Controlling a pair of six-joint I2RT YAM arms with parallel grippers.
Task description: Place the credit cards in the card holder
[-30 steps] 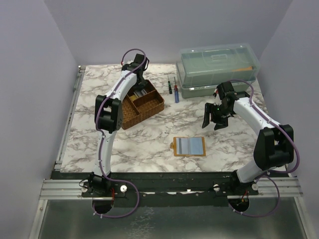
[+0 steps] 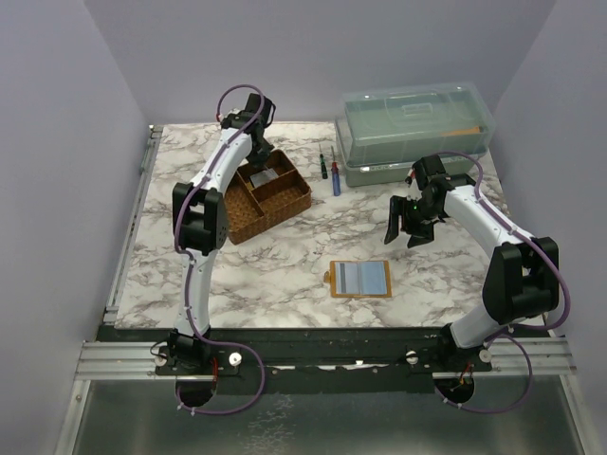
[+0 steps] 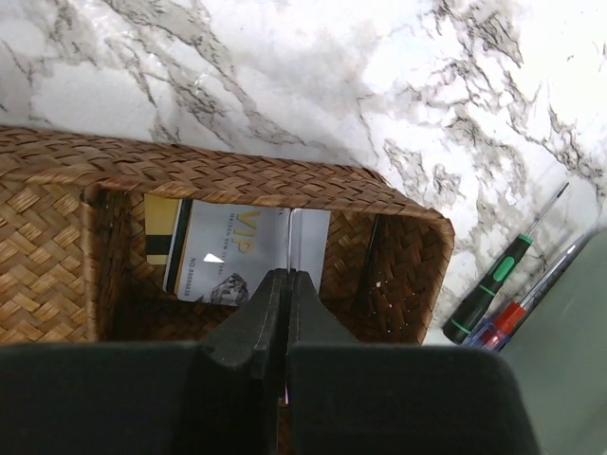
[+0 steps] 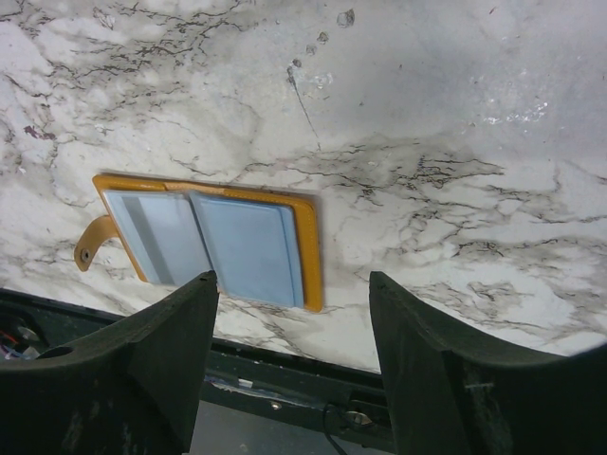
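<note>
In the left wrist view, my left gripper is shut on a thin card (image 3: pixel 290 232), seen edge-on as a pale line at its fingertips. Behind it, a silver VIP card (image 3: pixel 223 251) lies in a compartment of the woven basket (image 3: pixel 237 178), overlapping a yellow card (image 3: pixel 159 227). From above, the left fingertips hover over the basket's far compartment, where a pale card (image 2: pixel 264 177) shows. The card holder (image 4: pixel 311 256) lies open on the table, tan-edged with clear sleeves and a strap. My right gripper stands open and empty, up and right of the holder.
Two screwdrivers, one green and black (image 2: pixel 323 167) and one blue and red (image 2: pixel 335 178), lie right of the basket. A lidded clear green box (image 2: pixel 417 128) fills the back right. Bare marble surrounds the card holder, with the table's front edge just below it.
My left gripper has shifted slightly left and toward the back over the basket. The pale cards in the compartment look changed in position. The right arm and card holder have stayed put.
</note>
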